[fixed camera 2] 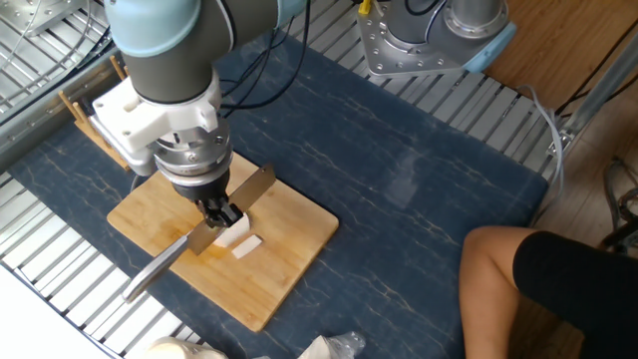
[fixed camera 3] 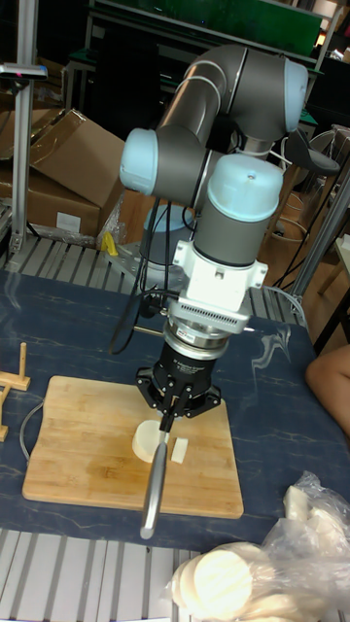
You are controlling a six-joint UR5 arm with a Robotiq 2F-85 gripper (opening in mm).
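My gripper [fixed camera 2: 221, 213] is shut on a knife [fixed camera 2: 257, 187] above the wooden cutting board [fixed camera 2: 289, 249]. The blade runs across the board, and the metal handle [fixed camera 2: 155, 269] sticks out past the board's edge. Right beside the blade lies a round white piece of food [fixed camera 3: 145, 439], partly hidden by gripper and knife in exterior view 2. A thin white slice [fixed camera 2: 247, 246] lies apart from it on the board. Whether the blade touches the board cannot be told.
A wooden rack with pegs [fixed camera 2: 100, 135] stands beyond the board. Bagged white rounds [fixed camera 3: 223, 580] lie at the near edge. A person's arm [fixed camera 2: 488, 289] rests at the table's right side. The dark tabletop [fixed camera 2: 399, 209] between is clear.
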